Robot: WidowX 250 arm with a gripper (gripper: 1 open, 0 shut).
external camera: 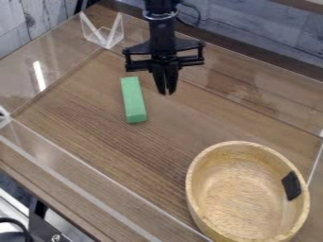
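Note:
My black gripper (165,76) hangs over the back half of the wooden table, its fingers pointing down and looking shut, with nothing visible between them. A green rectangular block (132,99) lies on the table to the left of the gripper and a little nearer the viewer, apart from it.
A shallow, round, light-wood bowl (247,232) with a dark patch on its side takes up the near right. Clear plastic pieces stand at the back left and left edge. The middle and right back of the table (214,123) are bare.

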